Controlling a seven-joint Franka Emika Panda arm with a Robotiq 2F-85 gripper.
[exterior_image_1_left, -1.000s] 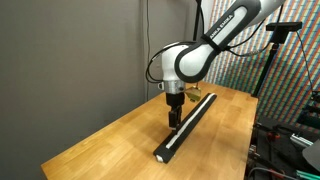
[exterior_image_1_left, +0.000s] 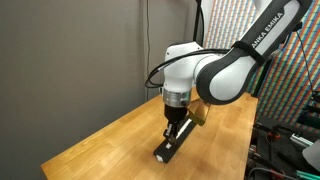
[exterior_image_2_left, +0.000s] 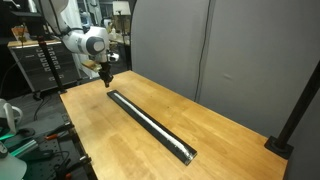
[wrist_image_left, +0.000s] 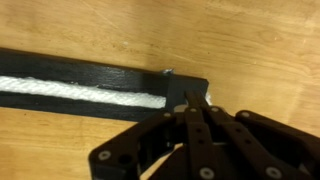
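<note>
A long black bar (exterior_image_2_left: 150, 125) with a white, rope-like strip (wrist_image_left: 80, 90) along its groove lies flat on the wooden table. My gripper is over the plain black end of that bar, just past where the white strip stops. In exterior view 1 the gripper (exterior_image_1_left: 169, 138) points down at the bar's near end (exterior_image_1_left: 163, 154) and covers part of it. From exterior view 2, the gripper (exterior_image_2_left: 107, 82) stands by the bar's far end. Its fingers look shut, with nothing seen between them; whether they touch the bar I cannot tell.
Bare wooden table (exterior_image_2_left: 230, 125) surrounds the bar on both sides. A grey panel (exterior_image_1_left: 80, 80) stands along the back. A dark post (exterior_image_2_left: 295, 90) rises at the table's near right corner in exterior view 2.
The arm has come toward exterior camera 1, to the bar's near end. The bar looks unmoved.
</note>
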